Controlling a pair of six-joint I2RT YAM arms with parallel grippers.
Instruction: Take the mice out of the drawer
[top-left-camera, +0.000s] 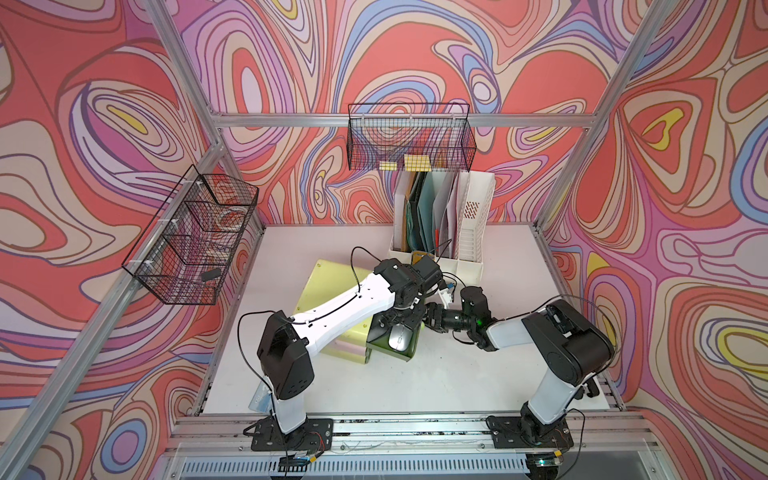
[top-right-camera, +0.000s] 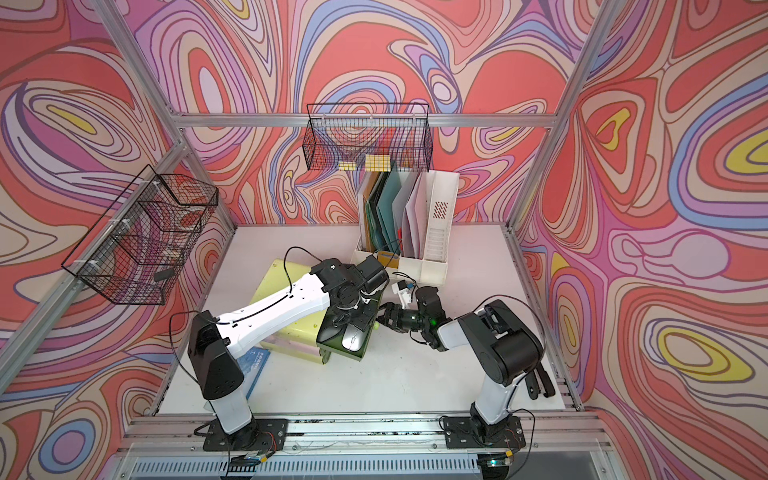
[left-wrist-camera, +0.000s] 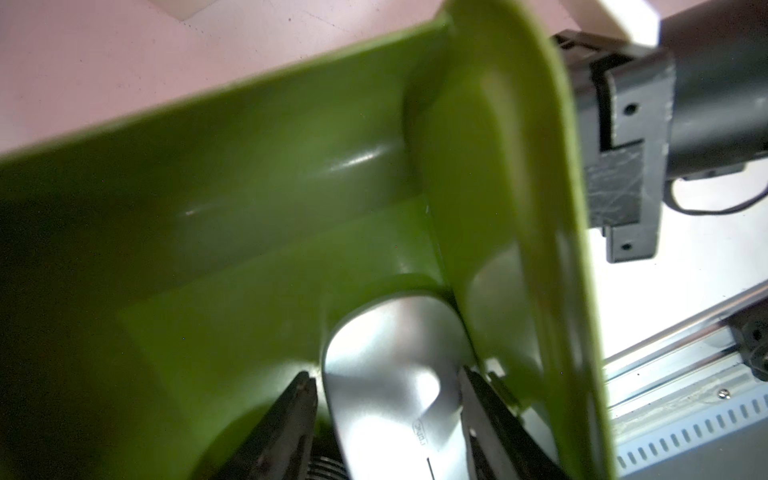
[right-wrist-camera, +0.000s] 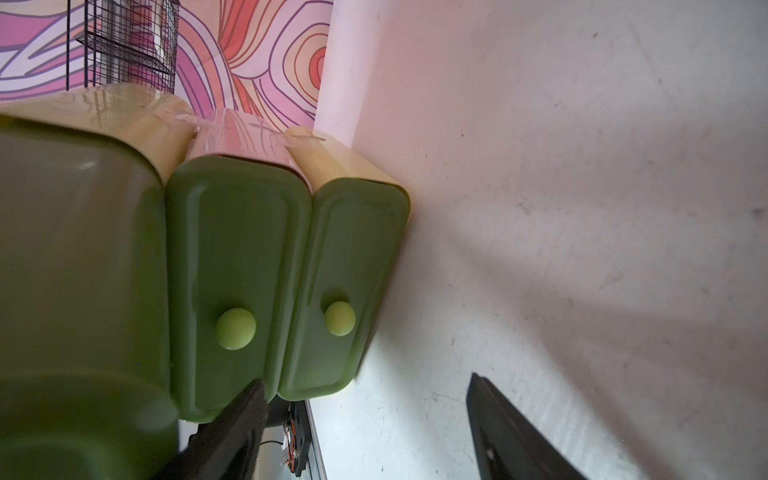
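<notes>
A silver mouse (left-wrist-camera: 400, 360) lies in the pulled-out green drawer (left-wrist-camera: 304, 264), against its front wall. My left gripper reaches down into the drawer with its fingers apart, one on each side of the mouse; whether they touch it I cannot tell. Beneath it in the left wrist view, a dark ridged thing (left-wrist-camera: 326, 469) shows only partly. In the top left view the mouse (top-left-camera: 399, 339) is visible below the left arm. Just outside the drawer front, my right gripper is open and empty, the drawer's green front (right-wrist-camera: 80, 256) beside its left finger.
Two closed drawers with round knobs (right-wrist-camera: 236, 329) sit below the pulled-out one in the yellow cabinet (top-left-camera: 334, 288). A white file holder (top-left-camera: 470, 216) stands behind. The table (top-left-camera: 464, 376) is bare in front and to the right, except for a flat blue thing by the left front corner and black things by the right front corner.
</notes>
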